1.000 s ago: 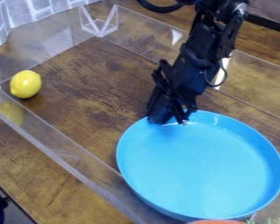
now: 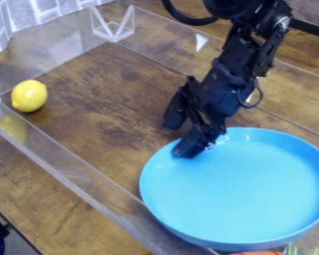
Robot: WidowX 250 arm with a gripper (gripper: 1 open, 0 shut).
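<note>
My black arm reaches down from the top centre to the middle right, where the gripper (image 2: 189, 127) hangs low at the upper rim of a large blue plate (image 2: 235, 194). Its dark fingers reach to the rim and the wood just left of it. What lies between or under them is hard to make out against the dark body. A yellow lemon (image 2: 29, 96) lies at the far left, well apart from the gripper.
Clear plastic walls edge the wooden surface (image 2: 103, 95) at left and top. A small white object shows partly behind the gripper. An orange object peeks out below the plate. The wood left of centre is bare.
The arm and gripper have shifted slightly, with the fingers now lower and further left at the rim. The blue plate has shifted slightly to the right. The lemon has not moved.
</note>
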